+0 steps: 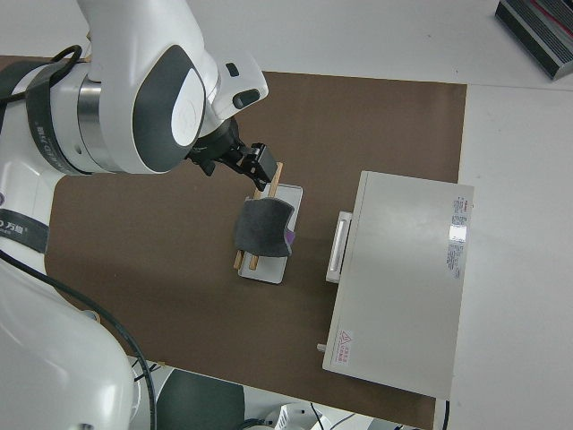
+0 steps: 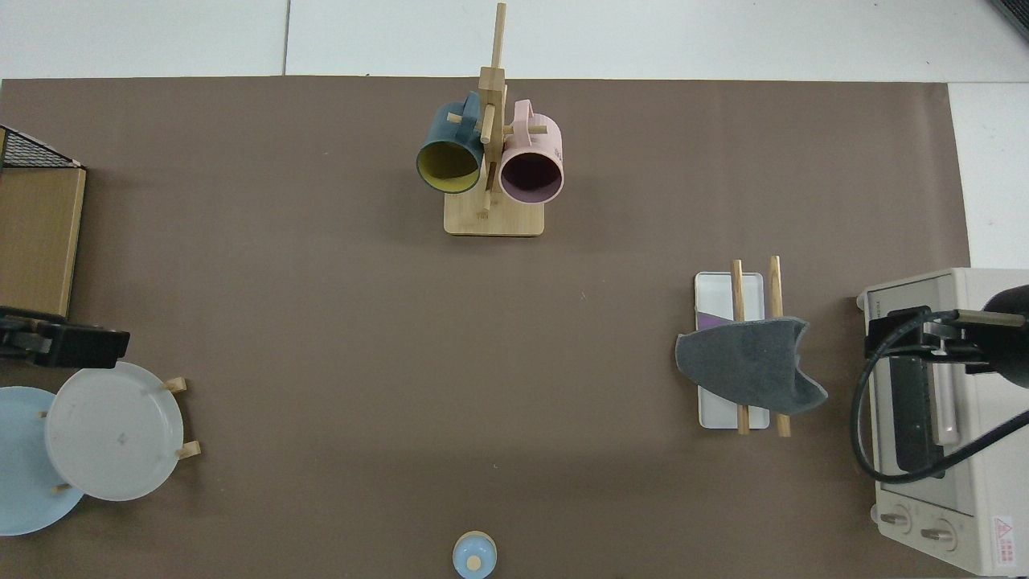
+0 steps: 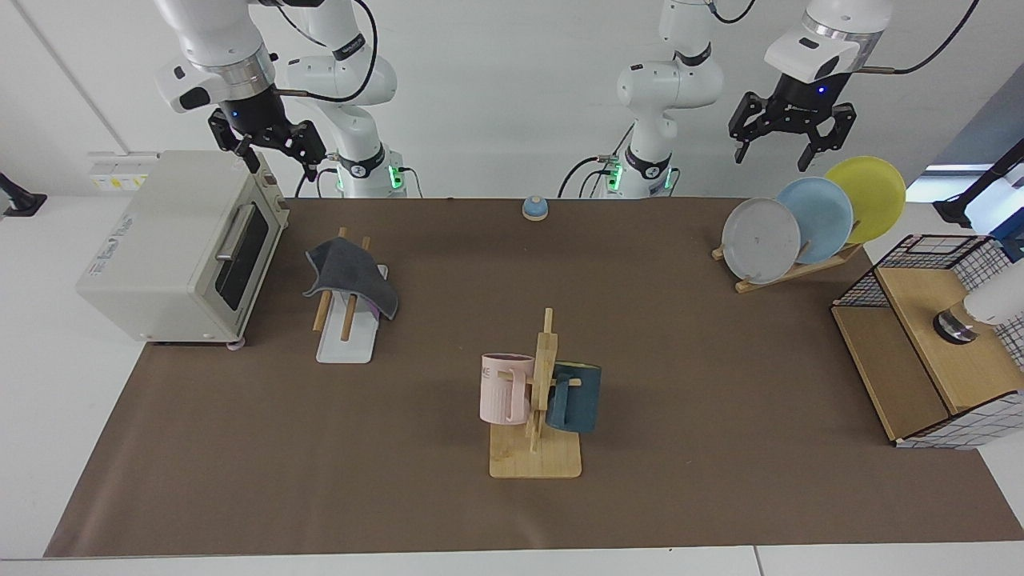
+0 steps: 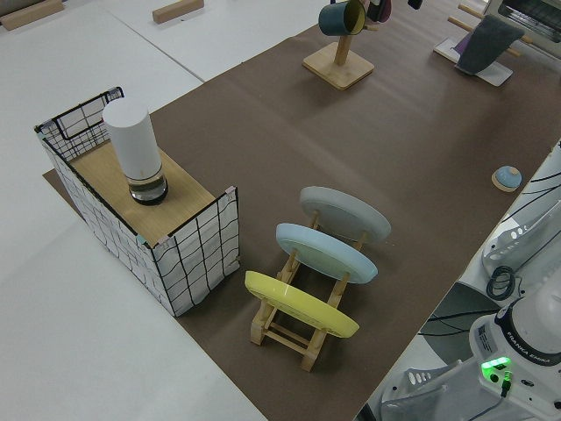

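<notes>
A grey cloth (image 2: 748, 357) is draped over a wooden rack standing on a white tray (image 2: 719, 410), right of centre. In the left view, one gripper (image 3: 282, 165) hangs above and behind that cloth, near the white oven-like box (image 3: 168, 259); in the front view it (image 1: 263, 178) is beside the rack, its fingers too small or hidden to read. The other gripper (image 3: 773, 150) hangs over the plate end of the table, with its fingers apart and empty.
A wooden mug tree (image 2: 492, 222) holds a blue mug (image 2: 449, 140) and a pink mug (image 2: 538, 154). Plates (image 2: 111, 434) stand in a rack near a wire-sided shelf (image 2: 38, 241). A small blue round object (image 2: 474, 558) lies at the near edge. The table's middle is clear.
</notes>
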